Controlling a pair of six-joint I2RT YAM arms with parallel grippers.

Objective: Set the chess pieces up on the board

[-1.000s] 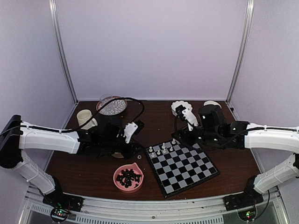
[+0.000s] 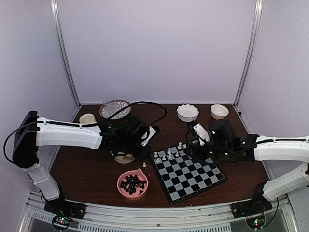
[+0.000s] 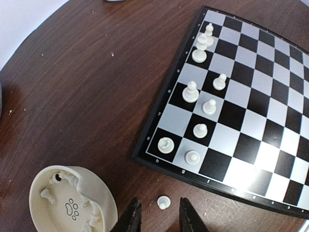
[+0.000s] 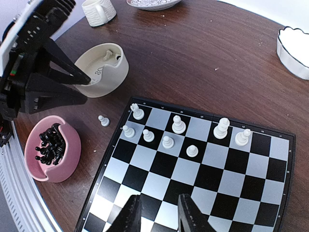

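White pieces stand on the chessboard along its far-left side: several pawns, such as the corner-side pawn, and taller pieces, among them the corner piece and a tall piece. One loose white pawn stands on the table just off the board's corner. My left gripper is open above the table between the two piece bowls, empty, with the pawn ahead of its fingers. Over the board hangs my right gripper, open and empty. A cream bowl holds more white pieces.
Black pieces fill a pink bowl near the front edge. Farther back are a mug, a patterned plate, a scalloped white bowl and a plain bowl. Bare table lies behind the board.
The left arm swung toward the board. The loose pawn, apparently on its side a second ago, looks upright now. The right arm shifted slightly.
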